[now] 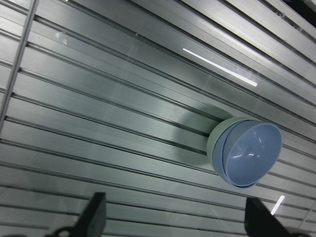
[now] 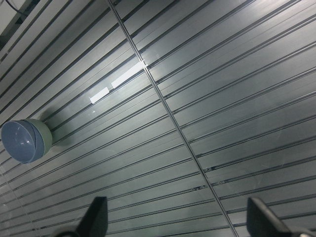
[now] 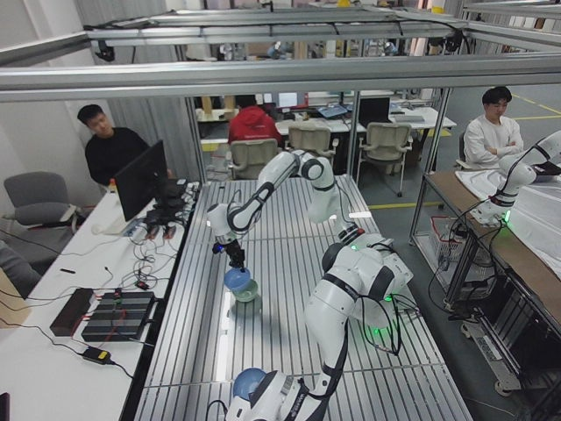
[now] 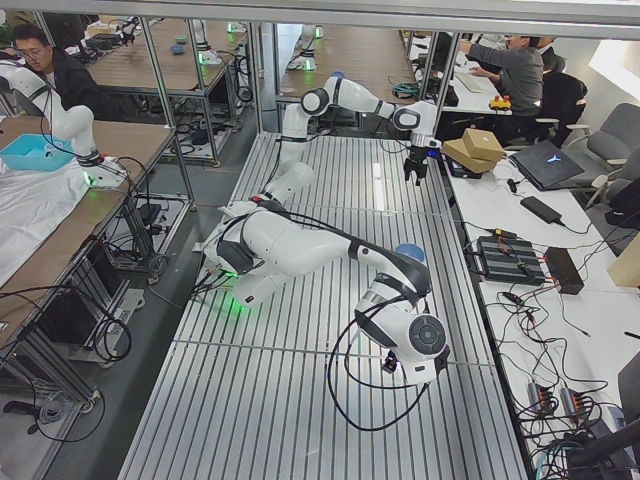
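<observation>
A blue bowl [image 3: 237, 279] sits in a green bowl [image 3: 246, 295] on the slatted metal table. In the left wrist view, blue bowls [image 1: 249, 153] are nested inside the green bowl [image 1: 214, 143]; the right wrist view also shows blue [image 2: 19, 140] inside green [image 2: 43, 132]. One arm's gripper [image 3: 235, 259] is just above that stack. A second blue bowl [image 3: 248, 382] shows at the near end, beside the other arm, whose gripper is mostly hidden. In both wrist views only blurred fingertips show at the bottom, spread apart with nothing between them.
The slatted table [image 4: 250, 420] is otherwise largely clear. A white desk [image 3: 53, 377] with power units, cables and a monitor runs along one side. A wooden table [image 3: 535, 263] with another arm stands on the other.
</observation>
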